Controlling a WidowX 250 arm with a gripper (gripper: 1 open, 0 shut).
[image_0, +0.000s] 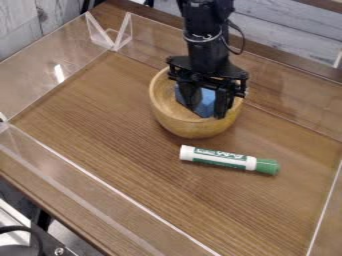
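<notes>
My black gripper (206, 78) reaches down from the top centre into a wooden bowl (190, 126), its fingers around a blue object (201, 100) inside. Whether it is closed on that object I cannot tell. A white and green tube (227, 161) lies on the table in front of the bowl, to the right.
The wooden table (107, 180) is largely clear on the left and in front. Its left edge has a clear plastic wall and a cable at the lower left. A white planked wall stands behind.
</notes>
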